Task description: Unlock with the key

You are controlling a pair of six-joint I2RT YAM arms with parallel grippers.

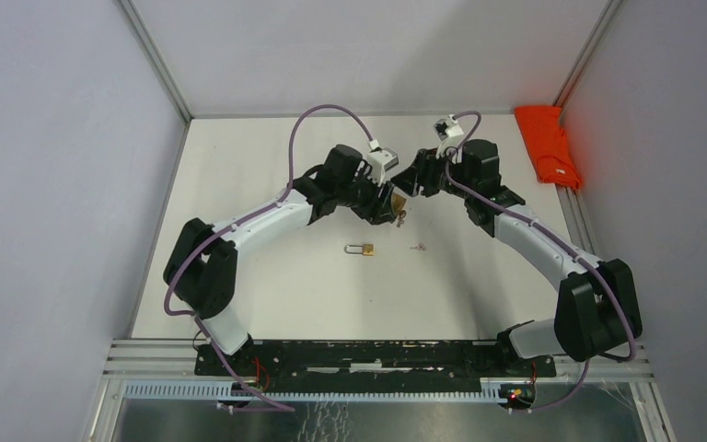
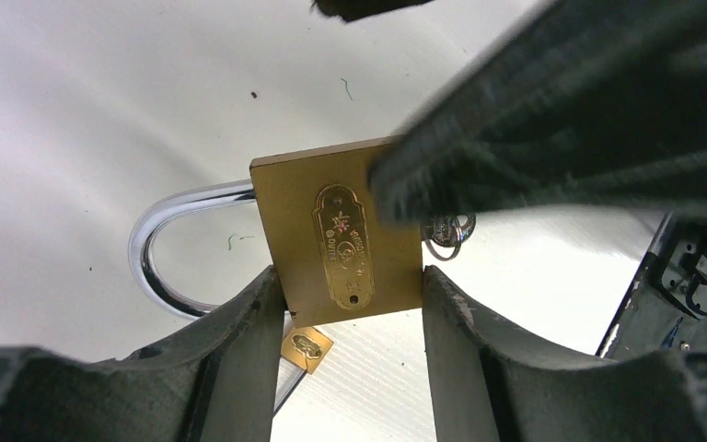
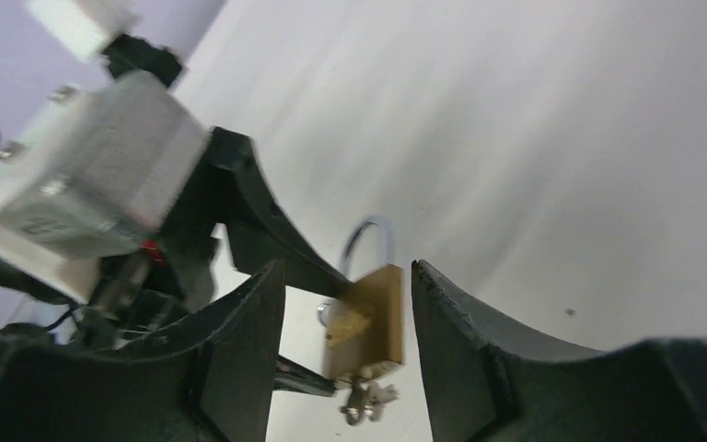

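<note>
My left gripper holds a large brass padlock [image 2: 327, 258] between its fingertips, its long steel shackle pointing left in the left wrist view and a key with a ring [image 2: 449, 237] at its other end, partly hidden. In the top view this padlock [image 1: 398, 203] hangs between the two grippers. My right gripper stands open, pulled a little away from the padlock, which is seen just beyond the gap between its fingers; its dark finger looms blurred over the lock in the left wrist view. The right wrist view is blurred.
A smaller padlock [image 1: 367, 250] lies on the white table [image 1: 285, 285], with a small key [image 1: 418, 247] to its right. An orange cloth [image 1: 548, 143] lies at the back right. The front of the table is clear.
</note>
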